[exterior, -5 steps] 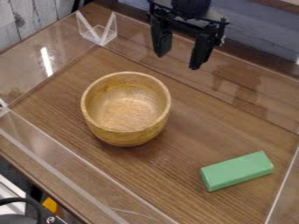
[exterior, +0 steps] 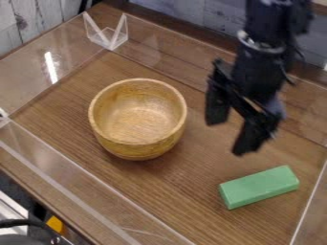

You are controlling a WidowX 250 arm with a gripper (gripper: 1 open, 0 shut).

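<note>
My gripper (exterior: 235, 122) hangs over the right middle of the table, its dark fingers pointing down and apart, with nothing seen between them. It is to the right of a yellow bowl (exterior: 138, 120) and above and behind a green block (exterior: 258, 187), apart from both.
A clear plastic V-shaped object (exterior: 106, 36) stands at the back left. The wooden table (exterior: 76, 191) has free room at the left and front, with its edge at the lower left.
My gripper has come down the view from the back of the table, toward the green block. The bowl and the block have not moved.
</note>
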